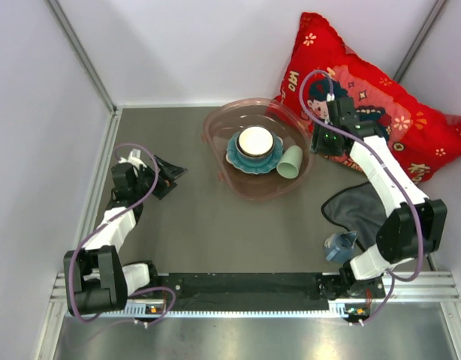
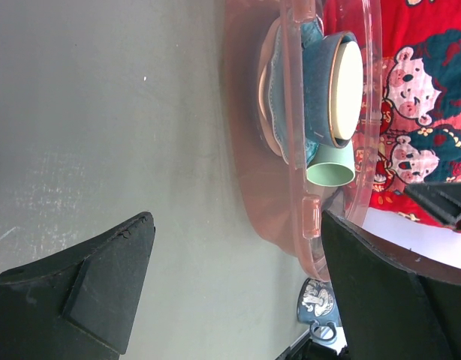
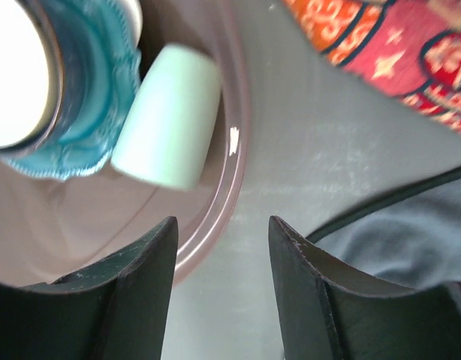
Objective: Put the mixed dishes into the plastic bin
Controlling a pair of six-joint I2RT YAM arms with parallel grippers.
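A translucent pinkish-brown plastic bin [image 1: 249,189] stands at the back middle of the table. Inside it, a scalloped blue plate [image 1: 238,161] carries a dark-rimmed bowl with a white round piece [image 1: 256,142] on top. A pale green cup [image 1: 290,162] lies on its side in the bin, right of the plate; the right wrist view shows this cup [image 3: 170,116] near the rim. My right gripper is open and empty, just outside the bin's right edge. At the table's left, my left gripper [image 1: 173,180] stands open with nothing between its fingers.
A red patterned pillow [image 1: 366,97] leans at the back right behind the right arm. A dark grey cloth [image 1: 358,210] lies on the right, with a blue mug-like item [image 1: 340,246] at the front. The table's middle [image 1: 215,232] is clear.
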